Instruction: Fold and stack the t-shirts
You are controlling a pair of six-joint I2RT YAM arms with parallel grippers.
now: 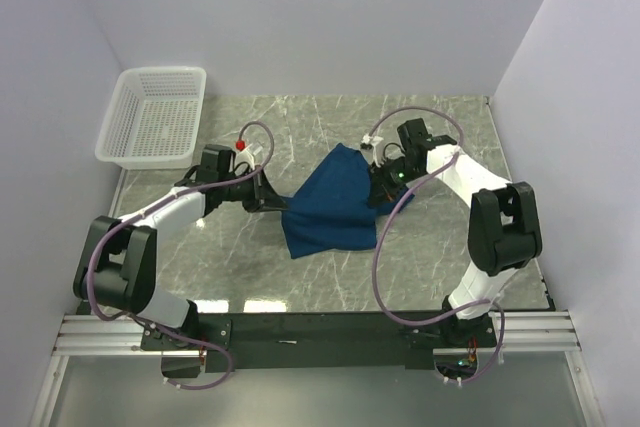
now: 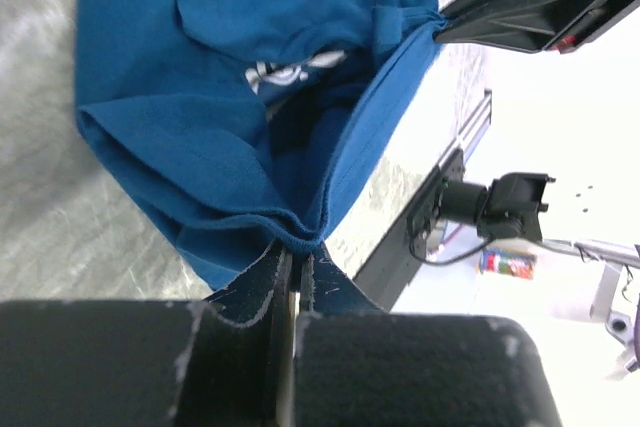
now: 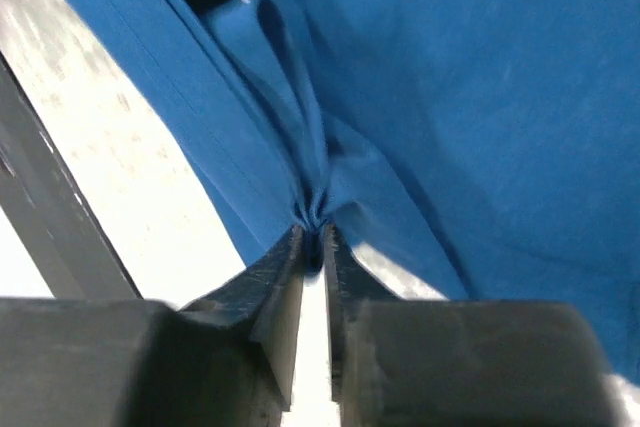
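A dark blue t-shirt (image 1: 335,212) lies partly on the table, its upper part draped between both grippers. At its left corner my left gripper (image 1: 285,203) is shut on the fabric; in the left wrist view a folded edge (image 2: 305,232) runs into the fingertips. At the shirt's right part is my right gripper (image 1: 376,203). Gathered cloth (image 3: 312,217) is pinched at its fingertips in the right wrist view, with only a narrow gap between the fingers further back. From the left wrist view, a taut blue fold stretches between the grippers. Part of the shirt's right side is hidden under the right arm.
An empty white basket (image 1: 152,117) stands at the back left of the marble table. Bare tabletop lies in front of the shirt and on both sides. Purple cables loop along both arms.
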